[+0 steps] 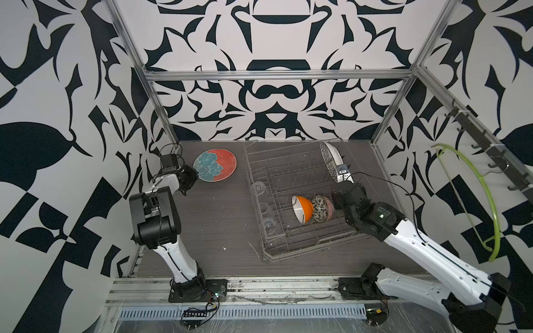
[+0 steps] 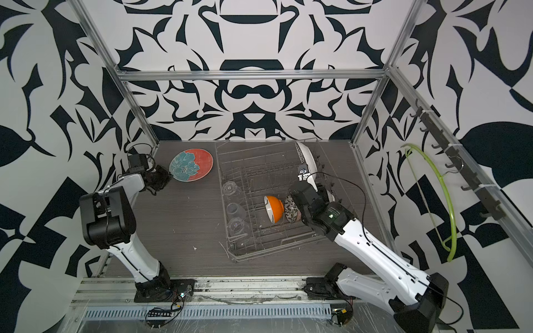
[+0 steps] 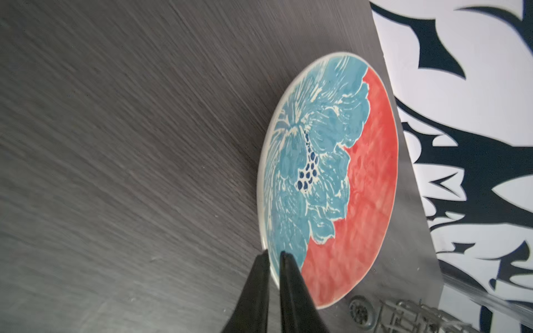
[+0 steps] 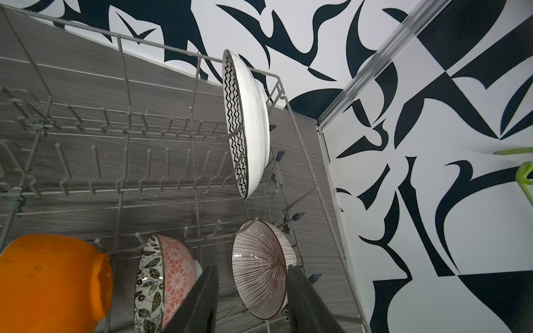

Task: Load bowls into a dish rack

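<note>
A shallow red and blue flower dish (image 1: 224, 161) lies flat on the table, left of the dish rack (image 1: 288, 256). My left gripper is slightly open, its fingertips overlapping the dish's near rim in the left wrist view; whether they touch cannot be told. In the rack sit an orange bowl (image 4: 47, 283), a flower-patterned bowl (image 4: 176, 266), a striped bowl (image 4: 258, 266) and a large white bowl (image 4: 256, 127) with a zigzag inside, all tipped on their sides. Over the rack's right side my right gripper stands open, the striped bowl showing beyond its fingers.
Clear cups (image 1: 266, 211) stand along the rack's left side. Bare table lies in front of the flower dish. A hook rail (image 1: 477, 138) with a green loop (image 1: 488, 199) runs along the right wall.
</note>
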